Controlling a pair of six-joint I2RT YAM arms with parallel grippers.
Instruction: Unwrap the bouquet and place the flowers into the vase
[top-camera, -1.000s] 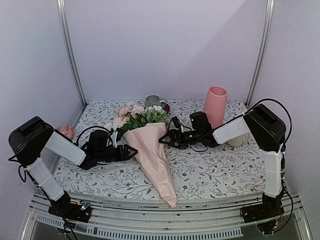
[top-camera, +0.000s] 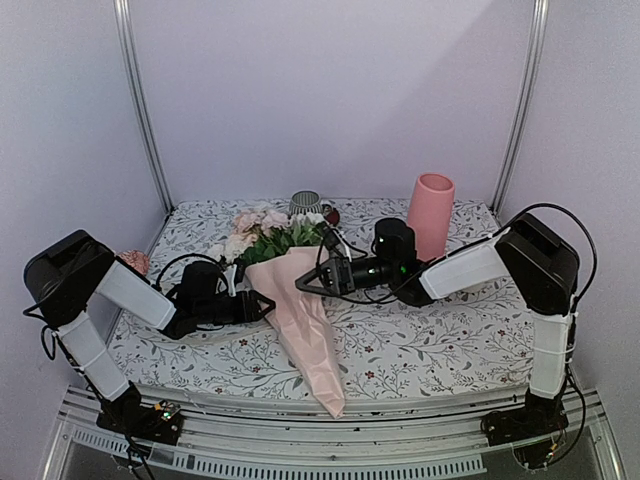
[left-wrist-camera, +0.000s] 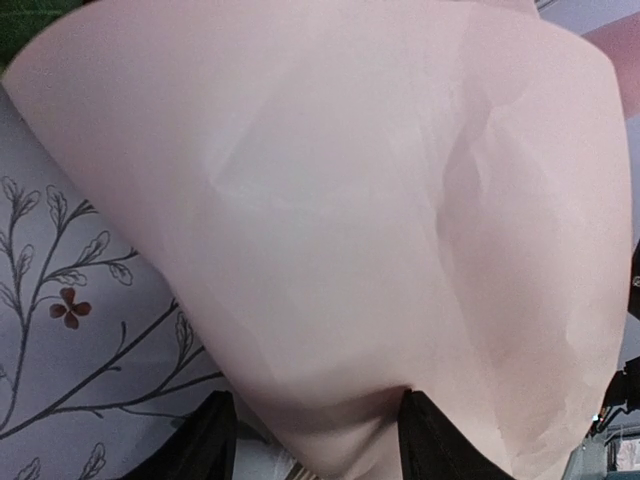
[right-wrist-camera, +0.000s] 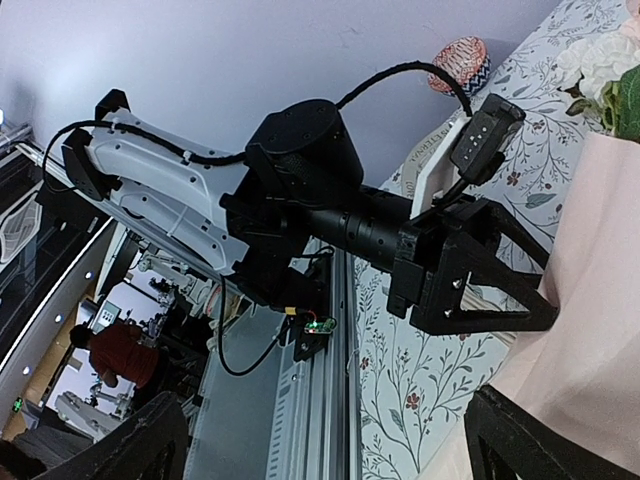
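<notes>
The bouquet's flowers (top-camera: 262, 232), pale pink and white with green leaves, stick out of the top of a pink paper wrap (top-camera: 305, 335). Its pointed lower end reaches past the table's front edge. At the wrap's left side, my left gripper (top-camera: 262, 305) is shut on a fold of the paper; the left wrist view shows that fold between its fingers. My right gripper (top-camera: 306, 284) stands open at the wrap's upper right, overlapping the paper from above; whether it touches cannot be told. A tall pink vase (top-camera: 431, 215) stands upright at the back right, behind the right arm.
A striped cup (top-camera: 305, 202) sits behind the flowers, with a small dark red object (top-camera: 331, 215) beside it. At the far left is a patterned pink item (top-camera: 134, 261), partly behind the left arm. The front right of the patterned table (top-camera: 440, 350) is clear.
My right gripper has moved left, from the wrap's right edge to over the paper, and its fingers look wider apart. The wrap's lower tip has shifted slightly left. The left arm is nearly still.
</notes>
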